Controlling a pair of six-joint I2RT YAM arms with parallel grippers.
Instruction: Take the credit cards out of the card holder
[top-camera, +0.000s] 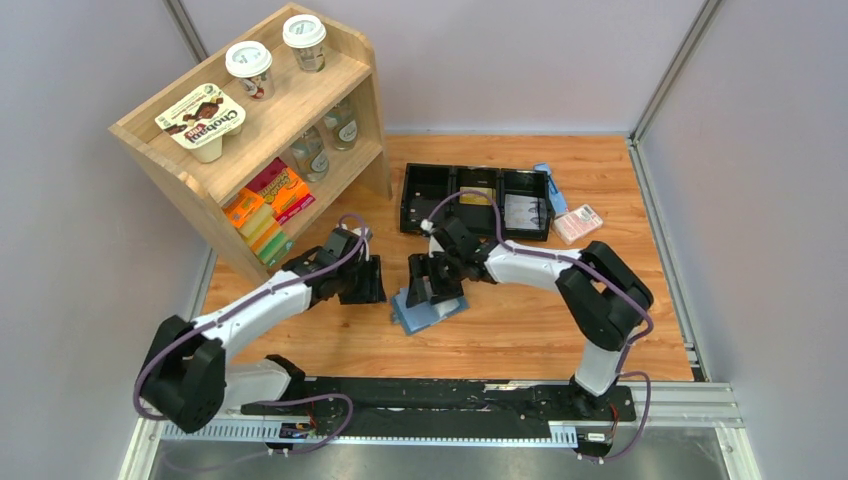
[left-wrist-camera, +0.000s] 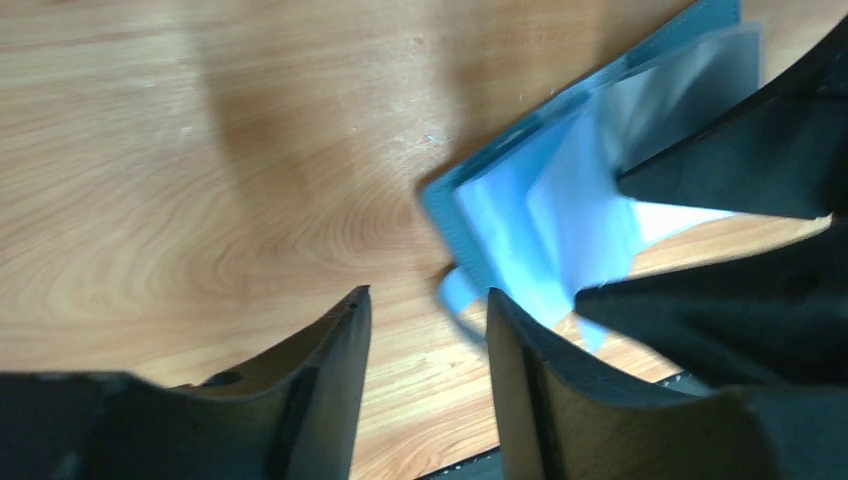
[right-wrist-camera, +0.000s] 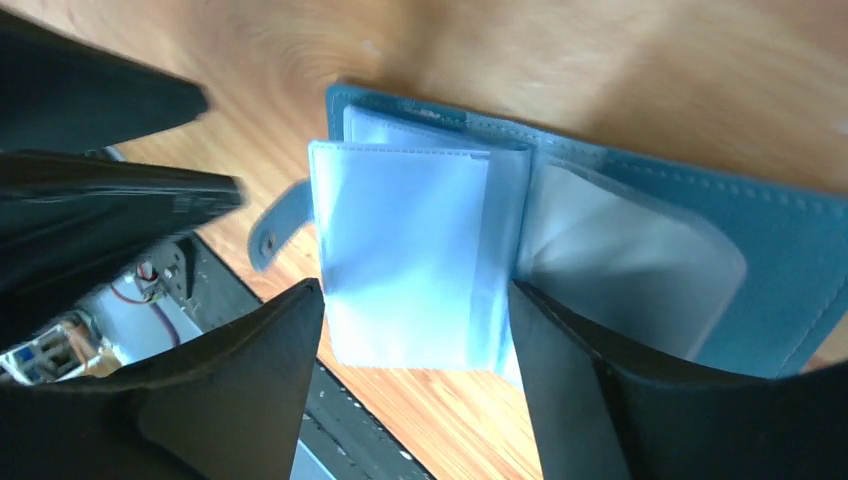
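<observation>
The blue card holder (top-camera: 428, 315) lies open on the table with clear sleeve pages fanned out. In the right wrist view, an upright sleeve page (right-wrist-camera: 405, 255) shows between the open fingers of my right gripper, one fingertip close to the fold; whether they touch it I cannot tell. My left gripper stands open just left of the holder, nothing between its fingers; the holder's small strap tab (left-wrist-camera: 458, 290) lies just beyond them. Whether cards remain inside the sleeves is hard to make out.
Behind stands a black three-compartment tray (top-camera: 404, 215) with a yellowish card (top-camera: 478, 195) in the middle and a pale item (top-camera: 522, 212) on the right. A pinkish-white pack (top-camera: 577, 224) sits beside it. A wooden shelf (top-camera: 365, 120) fills the back left.
</observation>
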